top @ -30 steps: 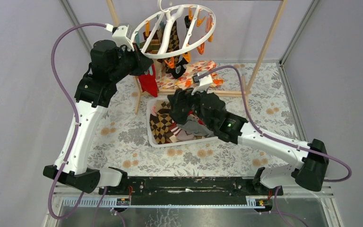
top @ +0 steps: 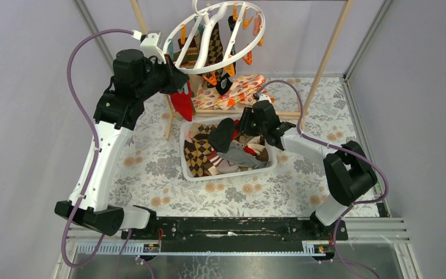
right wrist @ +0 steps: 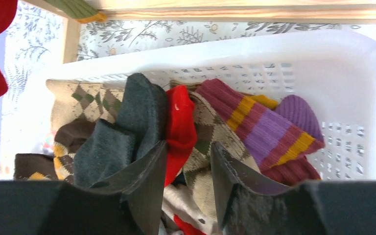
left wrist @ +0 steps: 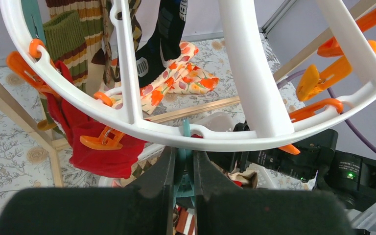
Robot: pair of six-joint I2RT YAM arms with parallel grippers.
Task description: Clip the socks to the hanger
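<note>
A white round hanger [top: 191,71] with orange and teal clips carries several socks, among them a red one [left wrist: 98,156] and a black one [left wrist: 162,36]. At its near rim my left gripper is shut on a teal clip [left wrist: 186,128]; no sock shows in that clip. Down at the basket [right wrist: 215,51], my right gripper stands part open over the pile. A bright red sock [right wrist: 180,115] lies near its left finger, not clasped, beside dark grey socks [right wrist: 139,112] and a purple striped sock [right wrist: 262,125].
A wooden frame [top: 325,58] surrounds the hanger, its low bar [top: 290,115] crossing just behind the basket. Orange-patterned cloth [top: 241,93] lies behind that bar. Patterned floor is clear left and right of the basket.
My right arm has drawn in and gone down from above the basket to the socks near its back right part. The left arm has barely moved. The hanging red sock swayed slightly.
</note>
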